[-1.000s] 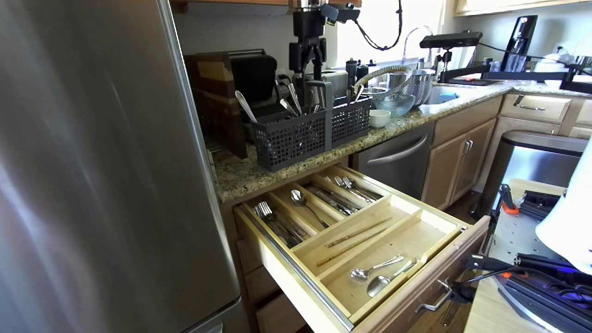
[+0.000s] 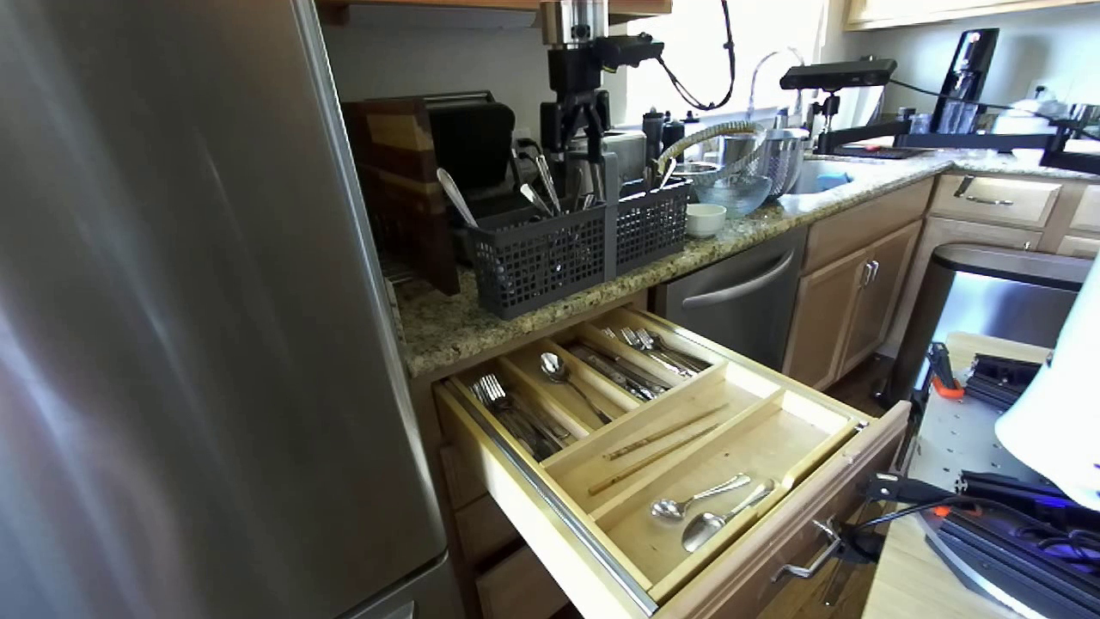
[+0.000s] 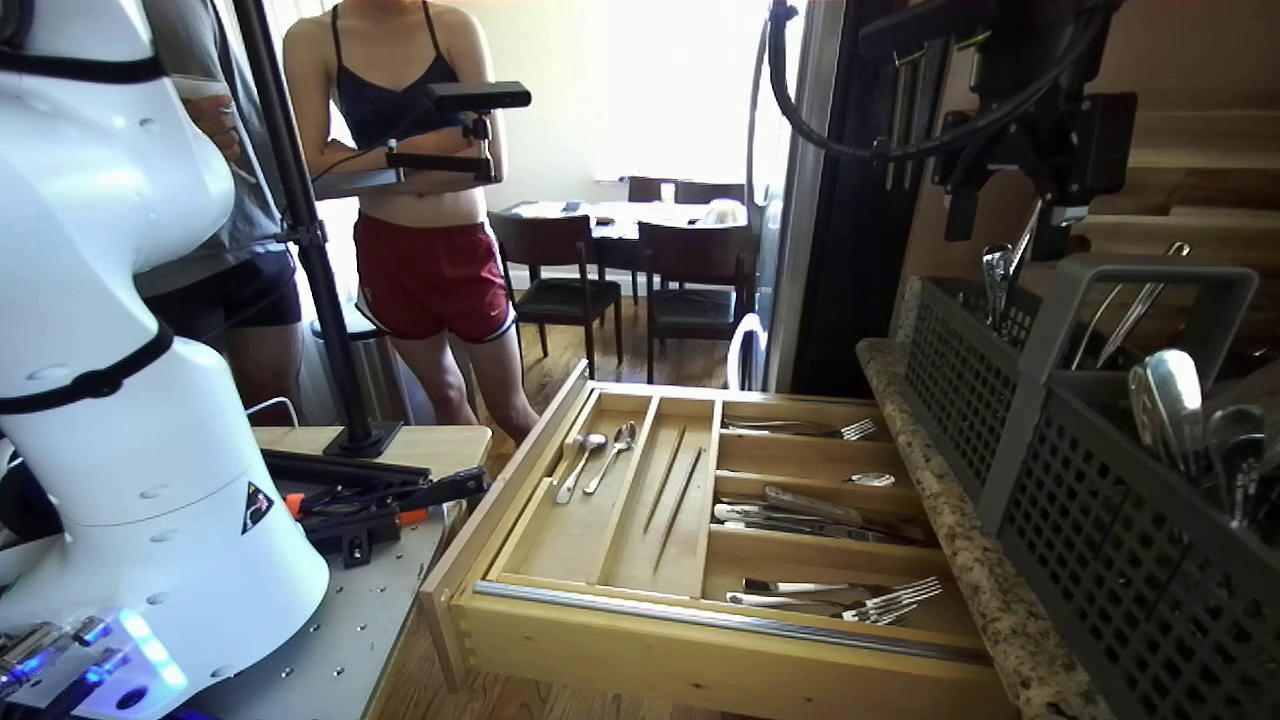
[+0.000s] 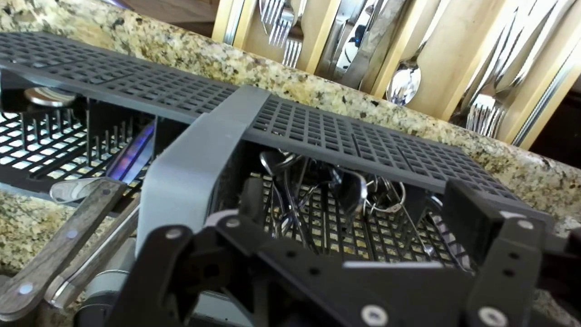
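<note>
My gripper is open above the grey cutlery basket [image 4: 348,103], its finger pads standing apart with nothing visibly held between them. Below that gap, metal utensils [image 4: 291,190] stand in one half of the basket. In exterior view 1 the gripper [image 2: 577,144] hangs beside the basket handle [image 2: 608,206]. Exterior view 2 has the gripper [image 3: 1008,222] at upper right, near upright cutlery [image 3: 999,276]. On the counter's drawer side, the open drawer [image 3: 720,672] holds sorted forks [image 3: 894,600], knives [image 3: 792,514], chopsticks [image 3: 679,504] and three spoons [image 3: 581,466].
The basket handle [image 4: 190,158] rises close to my left finger. Wooden-handled knives [image 4: 68,240] lie across the other half's edge. A wooden board [image 2: 412,186] stands behind the basket, and a white bowl [image 2: 705,218] sits beside it. Two people stand beyond the drawer.
In exterior view 1 my gripper has come down a little toward the basket, and its wrist has turned somewhat. The drawer and its contents look unmoved.
</note>
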